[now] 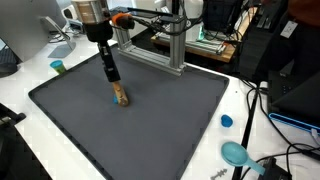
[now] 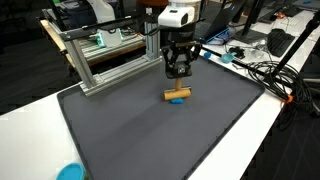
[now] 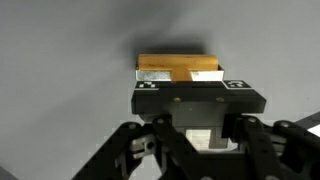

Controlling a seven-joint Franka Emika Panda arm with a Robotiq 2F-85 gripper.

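Observation:
A wooden T-shaped piece, rather like a small mallet (image 2: 177, 96), has its crossbar low and its short stem pointing up. My gripper (image 2: 179, 77) is directly above, shut on the stem. In the wrist view the orange-brown crossbar (image 3: 168, 62) lies just past the dark gripper block, and part of the stem (image 3: 180, 75) runs back towards it. Something small and blue (image 2: 177, 101) shows by the crossbar's lower edge; its shape is mostly hidden. Whether the wood touches the grey board (image 1: 150, 130) cannot be made out.
Wide areas of the board are bare around the wooden piece. A green-topped cup (image 1: 58, 66) stands past its far left corner. Right of the board are a blue disc (image 1: 226, 121) and a turquoise round item (image 1: 236, 154). A metal rail frame (image 1: 150, 58) borders the back.

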